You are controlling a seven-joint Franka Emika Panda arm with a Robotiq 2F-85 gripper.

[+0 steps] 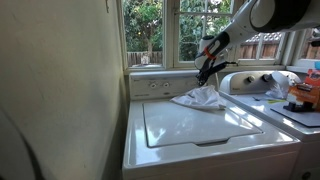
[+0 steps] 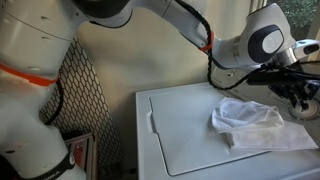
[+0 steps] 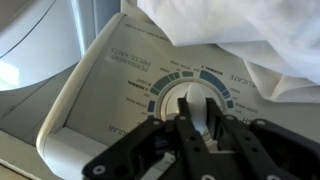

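Observation:
A round white knob (image 3: 196, 104) stands on the grey control panel (image 3: 112, 82), ringed by a printed dial. My gripper is shut on this knob, with black fingers on either side of it in the wrist view. From outside, the gripper (image 1: 203, 77) is at the back panel of the white washing machine (image 1: 190, 128); the knob is hard to make out there. A crumpled white cloth (image 1: 199, 98) lies on the machine's top near its back right, just below the gripper. The cloth (image 2: 255, 118) also shows in exterior view 2.
A second white appliance (image 1: 270, 105) adjoins on the right, with an orange item (image 1: 304, 90) on it. Windows (image 1: 192, 30) rise close behind the panel. A bare wall (image 1: 60, 90) bounds the left. The front of the washer lid (image 1: 200, 123) is clear.

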